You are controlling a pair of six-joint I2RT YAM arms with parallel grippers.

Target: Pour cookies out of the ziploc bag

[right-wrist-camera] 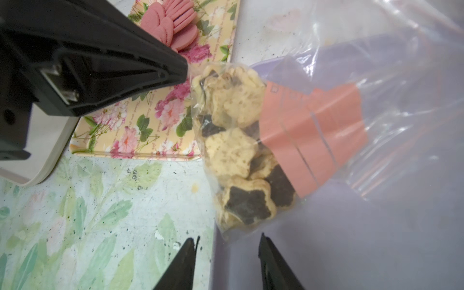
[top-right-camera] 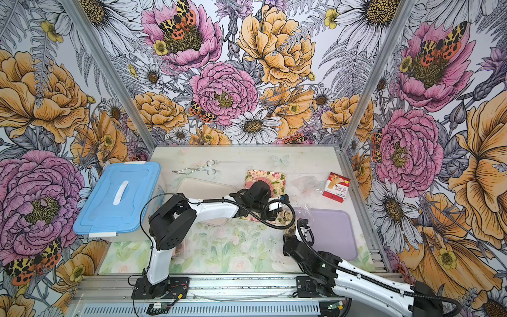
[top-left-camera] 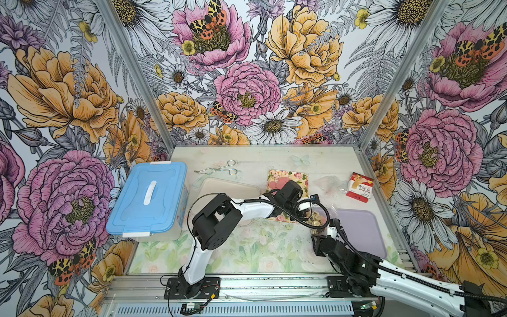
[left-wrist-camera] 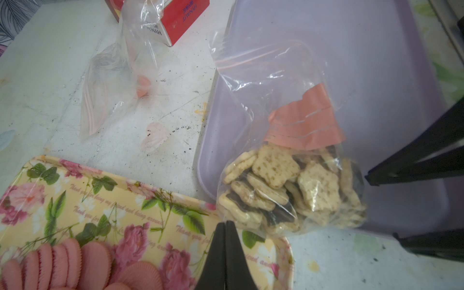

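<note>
A clear ziploc bag (left-wrist-camera: 294, 159) with star-shaped cookies and a salmon label is over the lilac tray (top-left-camera: 369, 227). Its cookie-filled bottom is towards my grippers, while its upper end stretches across the tray. In the left wrist view, my left gripper is shut, its tip against the bag's lower corner; whether plastic is pinched there cannot be told. My right gripper stands part open near the bag's other lower corner, nothing between its fingers. From above, the arms partly cover the bag.
A floral tray (left-wrist-camera: 188, 224) with pink cookies (left-wrist-camera: 62, 263) lies beside the lilac tray. An emptier clear bag (left-wrist-camera: 113, 82) and a red box (top-left-camera: 360, 187) are behind. A blue-lidded bin (top-left-camera: 148, 198), a pale tray (top-left-camera: 232, 186) and scissors (top-left-camera: 217, 169) are left.
</note>
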